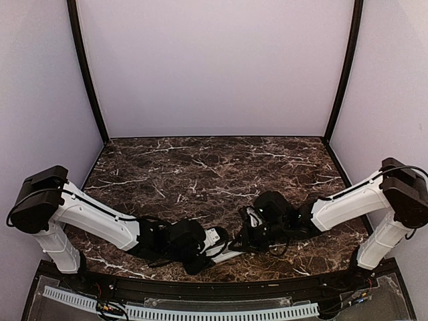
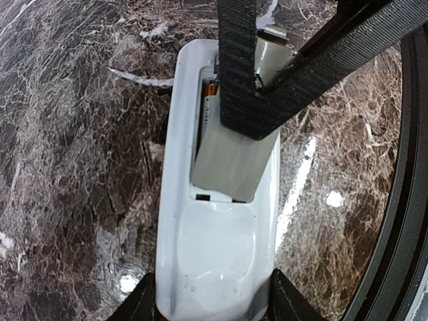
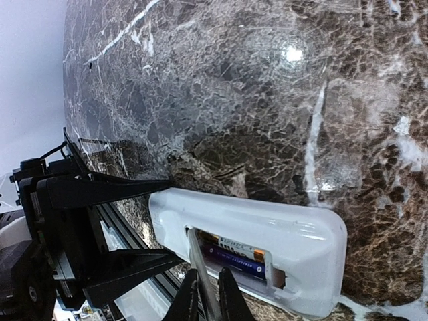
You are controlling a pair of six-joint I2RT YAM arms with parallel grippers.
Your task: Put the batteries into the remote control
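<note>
The white remote control (image 2: 217, 251) lies on the table, its battery compartment facing up. In the right wrist view an orange-and-black battery (image 3: 234, 245) and a purple battery (image 3: 235, 261) lie side by side inside it. My left gripper straddles one end of the remote, a finger against each side. Tilted over the compartment is a grey battery cover (image 2: 233, 164); its lower end is close to the compartment's edge, though contact is unclear. My right gripper is shut on this cover, whose thin edge shows between the fingertips.
The dark marbled table (image 1: 214, 174) is clear behind both arms. A black rail (image 1: 200, 284) runs along the front edge, close to the remote. Both grippers stand very near each other.
</note>
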